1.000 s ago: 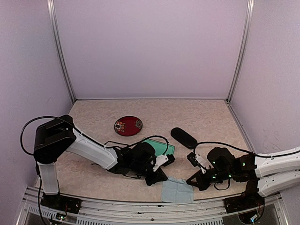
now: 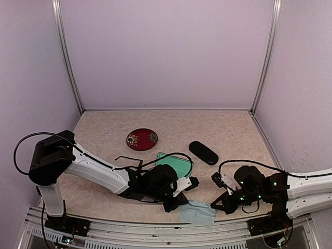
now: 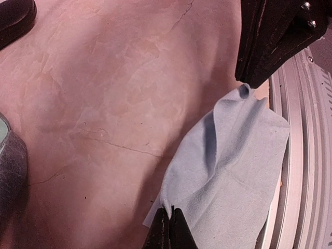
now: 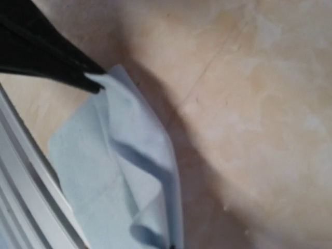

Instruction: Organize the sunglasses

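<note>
A light blue cloth (image 2: 197, 213) lies at the table's front edge, its far side raised into folds. My left gripper is shut on one corner of the cloth (image 3: 228, 176). On the opposite far corner, my right gripper (image 2: 214, 205) is shut; its fingers (image 3: 254, 62) pinch the fabric in the left wrist view. The cloth (image 4: 104, 161) sags between the two grippers. Thin dark frames, seemingly the sunglasses (image 2: 127, 158), show partly behind my left arm, which hides most of them. A black oblong case (image 2: 204, 153) looks closed, right of centre.
A green tray (image 2: 179, 165) sits behind my left gripper, partly covered by its arm and cable. Further back is a red flowered plate (image 2: 141, 145). The back and right of the table are otherwise free. A metal rail (image 2: 155, 228) runs along the front.
Both grippers have shifted slightly to the right and toward the front edge. The cloth's far edge has moved forward with them and is more creased. The case, tray and plate have stayed put.
</note>
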